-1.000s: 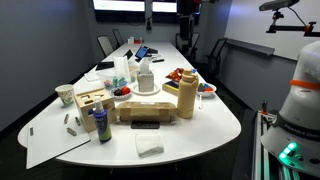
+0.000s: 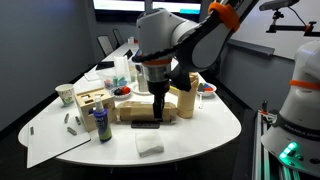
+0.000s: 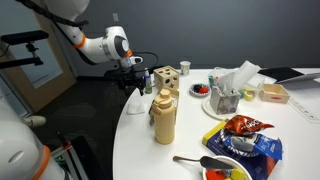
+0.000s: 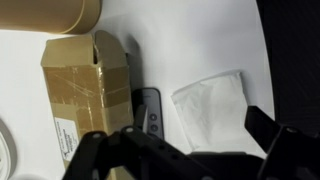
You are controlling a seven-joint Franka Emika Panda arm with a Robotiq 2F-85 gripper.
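Observation:
My gripper [image 2: 157, 108] hangs open over the near part of the white table, with nothing between its fingers. In the wrist view, a folded white cloth or napkin [image 4: 212, 110] lies flat ahead of the fingers, toward the right one. Beside it is a dark remote-like object [image 4: 151, 112] with buttons, close against an open-ended cardboard box [image 4: 85, 85]. The arm partly covers that box in exterior view 1, where the napkin [image 2: 149, 146] sits nearest the table's front edge. The gripper appears above these things, not touching them.
A tan bottle [image 2: 186, 97] stands right of the box, a blue bottle [image 2: 102, 125] left of it. A wooden box [image 3: 167, 77], tissue holder [image 3: 224, 101], snack bags [image 3: 245, 125] and a bowl [image 3: 228, 168] occupy other parts. The front right of the table is clear.
The arm has come down and toward the near side of the table, from high at the back right to over the box and napkin. The objects look unmoved.

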